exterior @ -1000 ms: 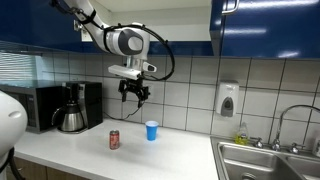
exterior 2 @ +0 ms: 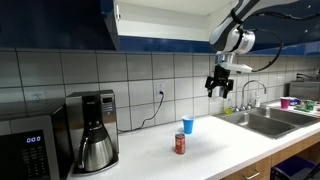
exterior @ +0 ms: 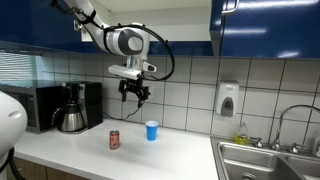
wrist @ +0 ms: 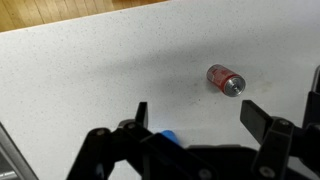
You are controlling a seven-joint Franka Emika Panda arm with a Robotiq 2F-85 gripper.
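High over the counter hangs my gripper (exterior: pixel 134 98), its fingers well clear of everything below. In the wrist view its two dark fingers (wrist: pixel 140 115) stand wide apart, so it is open, with part of the blue cup showing between them. A red can with a silver top (exterior: pixel 114 139) is upright on the white counter; the wrist view shows the can (wrist: pixel 226 80) beyond the fingertips, toward the right. The blue cup (exterior: pixel 151 131) sits farther back, near the tiled wall. In the wrist view the gripper body mostly hides the cup (wrist: pixel 170 135).
A coffee maker with a steel carafe (exterior 2: pixel 97 147) and a microwave (exterior 2: pixel 30 147) occupy one end of the counter. At the other end is a sink (exterior 2: pixel 270 122), with a soap bottle (exterior: pixel 242 134) behind it. The counter (exterior: pixel 175 155) is clear around the can and cup.
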